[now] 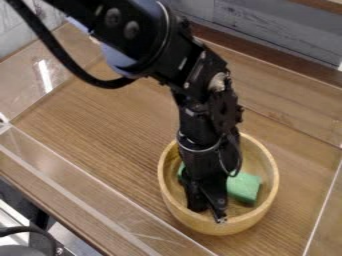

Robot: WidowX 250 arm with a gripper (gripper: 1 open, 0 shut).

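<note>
A cream bowl (261, 206) sits on the wooden surface at the lower right of the camera view, with a green block (243, 188) inside it. My black gripper (209, 208) reaches down into the bowl, its fingers low beside the green block and partly covering it. Whether anything is between the fingertips is hard to see; the fingers look closed.
The wooden tabletop (100, 125) is clear to the left of the bowl. A clear strip runs along the near left edge, with dark cables beyond it. A grey wall stands at the back.
</note>
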